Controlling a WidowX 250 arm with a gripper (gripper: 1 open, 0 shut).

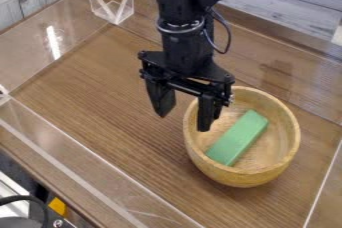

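Note:
My black gripper [183, 106] hangs over the middle of the table, its two fingers spread wide open with nothing visible between them. The right finger is at the rim of a round tan bowl [230, 171] on the right. In the bowl lies a green rectangular block [241, 138], tilted diagonally.
The wooden table [94, 112] is clear to the left and in front. A clear V-shaped piece [116, 5] stands at the back left. A pale wall runs along the back. A black cable and a yellow item are at the lower left edge.

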